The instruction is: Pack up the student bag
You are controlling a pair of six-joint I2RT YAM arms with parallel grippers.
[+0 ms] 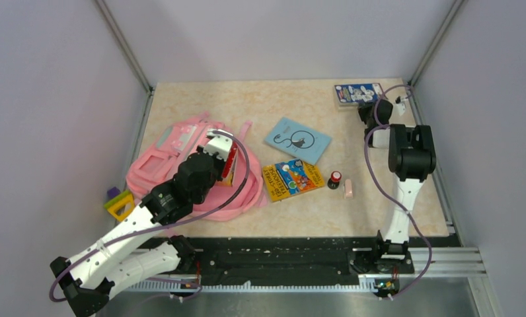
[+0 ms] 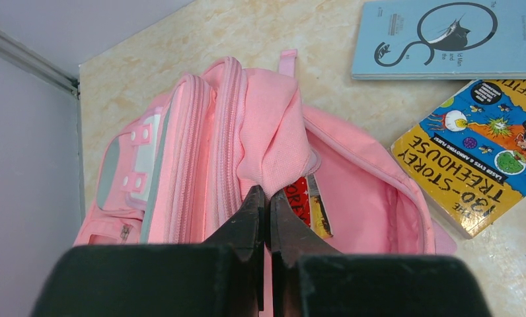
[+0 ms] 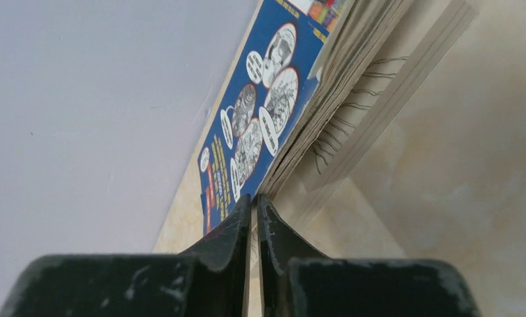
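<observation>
The pink bag [image 1: 161,162] lies unzipped on the left of the table. In the left wrist view its cloth flap [image 2: 272,132] gathers into folds at the tips of my left gripper, which is shut on that cloth. A red book [image 2: 300,198] shows partly inside the bag, behind the fingers. At the back right is a dark blue book [image 1: 358,93], its front edge against the tips of my right gripper. That gripper is shut, with nothing seen between its fingers. A light-blue book [image 1: 299,140] and a yellow treehouse book [image 1: 292,179] lie mid-table.
A small red-capped bottle [image 1: 334,179] and a pink eraser-like block [image 1: 348,189] sit right of the yellow book. A yellow-and-purple item [image 1: 119,203] lies beside the bag. Walls close in the back and sides. The table's back middle is bare.
</observation>
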